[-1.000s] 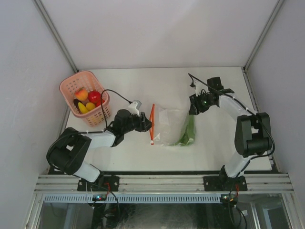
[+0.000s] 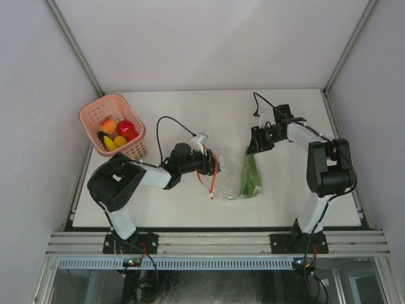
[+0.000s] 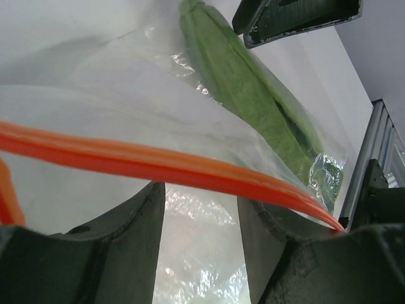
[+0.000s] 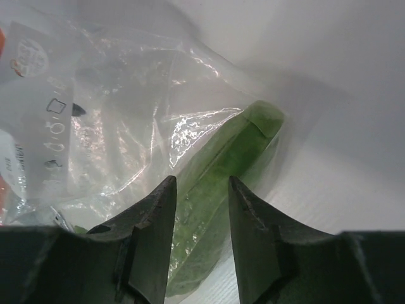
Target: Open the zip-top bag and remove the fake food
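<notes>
A clear zip top bag [image 2: 228,177] with an orange zipper edge [image 3: 177,166] lies at the middle of the table, a long green fake food [image 2: 252,174] inside it. My left gripper is at the bag's opening, fingers apart, the orange edge arching across just above them. The bag's film shows behind them. My right gripper hovers over the green item's upper end, fingers apart, with the bag beneath.
A pink basket [image 2: 92,120] of fruit, including red, orange and yellow pieces, stands at the back left. The table [image 2: 190,107] is clear behind the bag and at the front left.
The left gripper has moved right into the bag's orange edge, which is now bent around it, and the bag has shifted slightly right. The right arm has moved only slightly.
</notes>
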